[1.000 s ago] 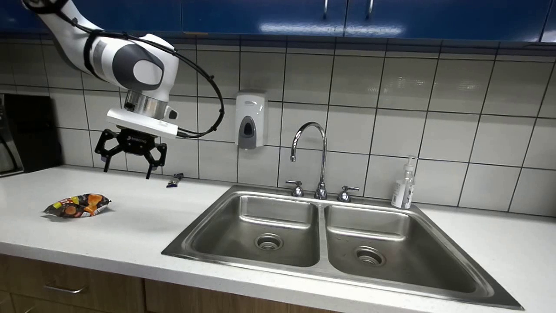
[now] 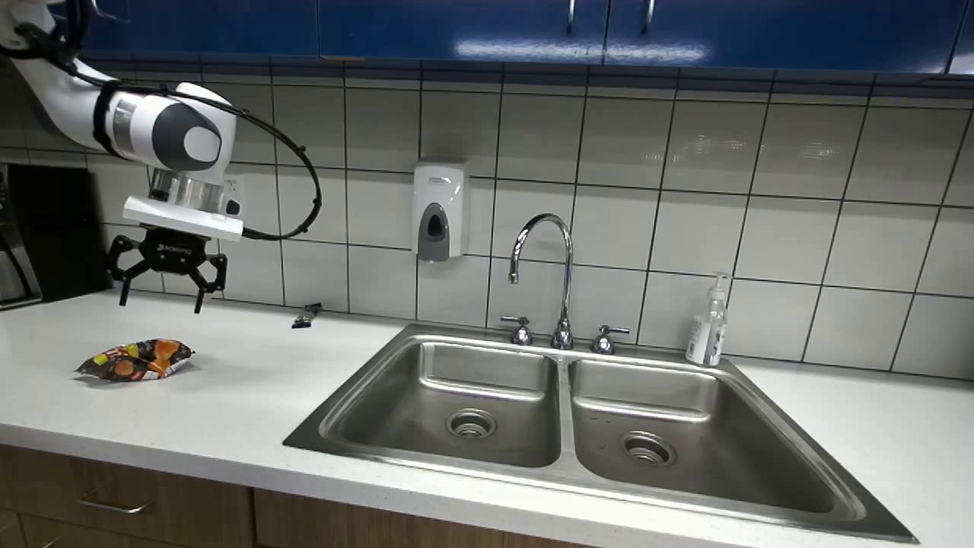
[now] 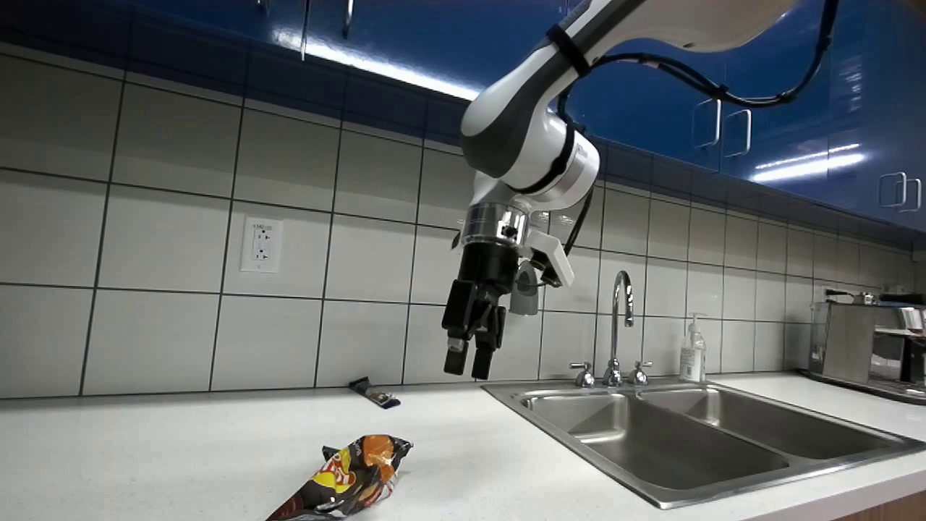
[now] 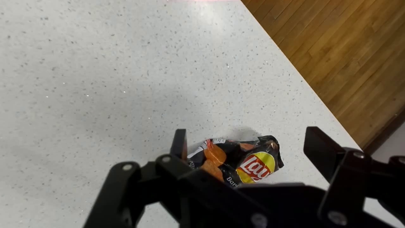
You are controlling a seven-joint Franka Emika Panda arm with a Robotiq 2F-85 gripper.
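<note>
A dark Lay's chip bag [image 2: 137, 361] with orange and yellow print lies on the white counter, left of the sink. My gripper [image 2: 161, 306] is open and hangs above the bag, clear of the counter, with nothing held. From the side, the fingertips [image 3: 455, 360] point down, well above the counter, and the bag [image 3: 360, 476] lies lower and to the left. In the wrist view the bag [image 4: 243, 161] shows between the spread fingers, its lower part hidden behind the black gripper. A small dark wrapper [image 2: 307, 316] rests near the tiled wall.
A double steel sink [image 2: 564, 411] with a tall faucet [image 2: 564, 274] takes up the middle of the counter. A pump bottle [image 2: 709, 324] stands at its back right. Bare counter surrounds the bag; the counter's front edge shows in the wrist view.
The arm and gripper have moved left in exterior view 1, to above the bag. The gripper was open before as well, and the bag has stayed in place.
</note>
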